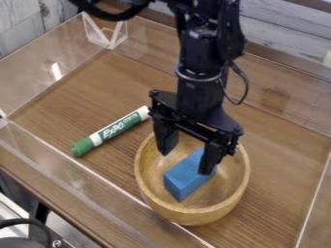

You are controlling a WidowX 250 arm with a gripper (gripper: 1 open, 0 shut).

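Observation:
A round tan bowl (pixel 181 206) sits at the lower middle of the wooden table, with a blue block (pixel 185 177) inside it. My black gripper (pixel 195 138) is open over the bowl, above and around the upper part of the block; one finger reaches down at the left, the other at the right. A white tube with a green cap and label (pixel 111 130) lies on the table left of the bowl.
Bare table (pixel 278 194) is free at the right and behind the tube at the upper left. A pale rail runs along the back. A clear plastic piece stands at the top left.

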